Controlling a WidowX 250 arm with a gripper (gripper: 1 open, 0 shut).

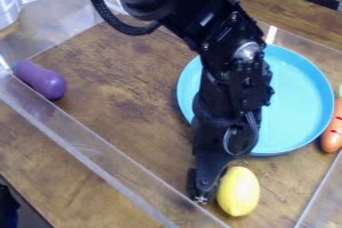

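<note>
The black gripper (pixel 206 190) hangs low at the bottom centre, its fingertips just left of a yellow lemon (pixel 239 191); whether it is open or shut is hard to see. The lemon lies on the wooden tray floor below a light blue plate (pixel 297 107), which the arm partly covers.
A purple eggplant (pixel 40 79) lies at the far left by the clear tray wall. An orange carrot (pixel 333 130) sits at the right edge beside the plate. The wooden floor between eggplant and arm is bare.
</note>
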